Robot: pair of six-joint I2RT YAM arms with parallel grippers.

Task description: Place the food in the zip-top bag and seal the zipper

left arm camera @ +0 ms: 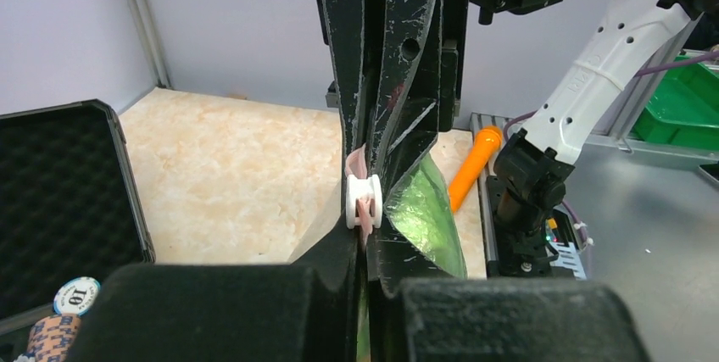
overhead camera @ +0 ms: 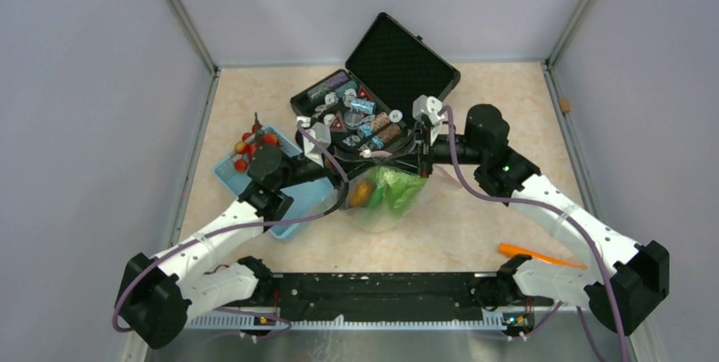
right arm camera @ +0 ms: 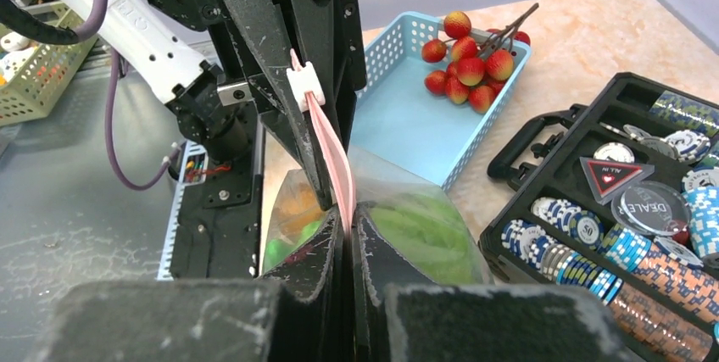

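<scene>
The clear zip bag [right arm camera: 470, 252] hangs below both grippers, with green and orange food [overhead camera: 363, 193] inside. Its pink zipper strip [right arm camera: 336, 154] rises from between the shut fingertips of my right gripper. A white slider [left arm camera: 364, 202] sits on that strip between the two grippers, right by the tips of my left gripper. My left gripper is shut, and the strip's short pink end appears to run between its tips. The arms hide much of the bag's mouth in the top view, so how far it is closed cannot be told.
A blue basket [right arm camera: 398, 25] holding red fruit [right arm camera: 469, 71] stands to the left. Behind the grippers lies an open black case [overhead camera: 398, 61] of poker chips. An orange stick [overhead camera: 543, 255] rests at the front right. The table's right side is mostly clear.
</scene>
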